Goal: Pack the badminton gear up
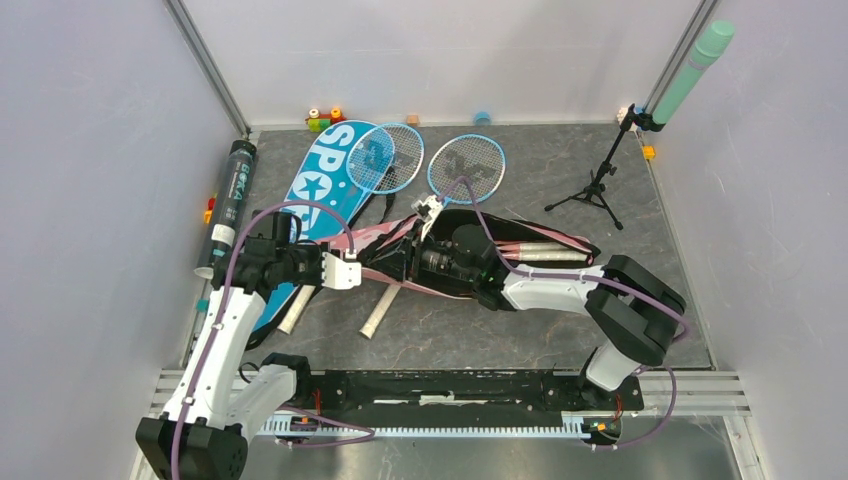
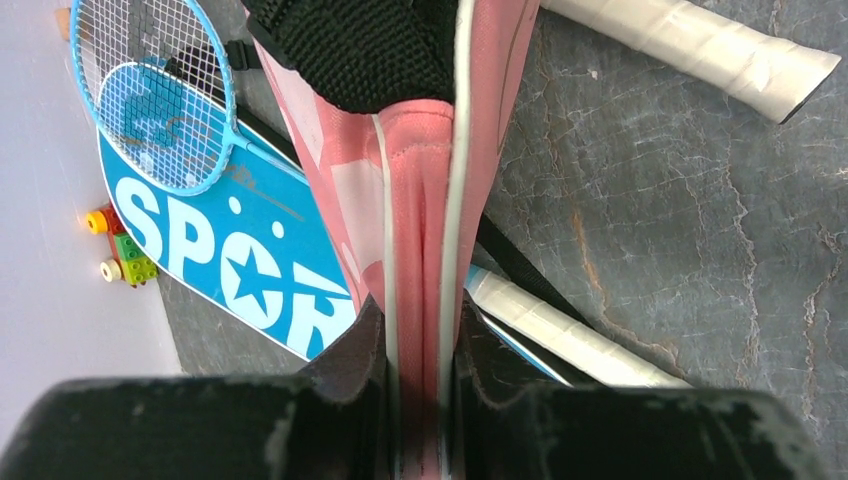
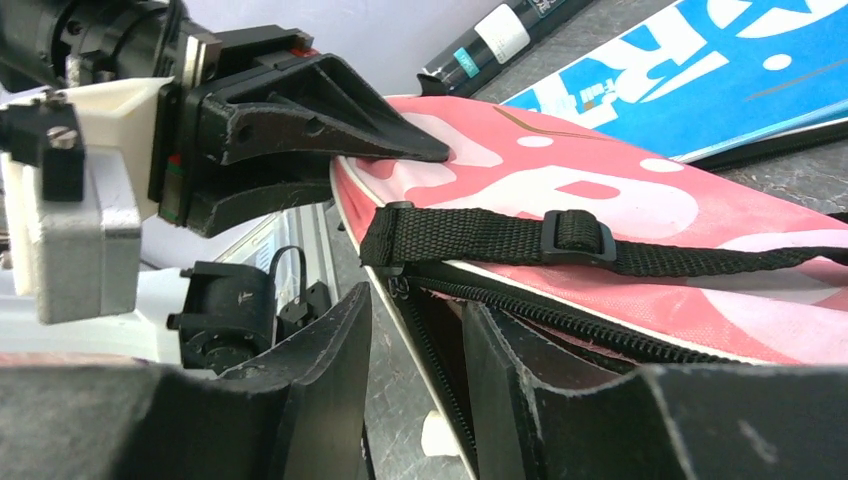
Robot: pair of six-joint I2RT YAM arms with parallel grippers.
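A pink racket bag (image 1: 440, 290) lies unzipped across the middle in the top view, pale racket handles (image 1: 548, 254) showing inside its right end. My left gripper is shut on the bag's left end, the pink fabric pinched upright between its fingers. In the right wrist view my right gripper stands part open at that same end, its fingers apart on either side of the bag's opening. A zipper pull (image 3: 400, 287) hangs just above the gap, under the black strap (image 3: 470, 235); nothing is visibly gripped. Two blue rackets (image 1: 372, 172) (image 1: 466, 167) lie behind the bag.
A blue bag (image 1: 318, 170) lies at the left under one racket, beside a dark tube (image 1: 235, 190). A small black tripod (image 1: 597, 185) stands at the back right. Pale handles (image 1: 380, 312) stick out in front of the pink bag. The front right floor is clear.
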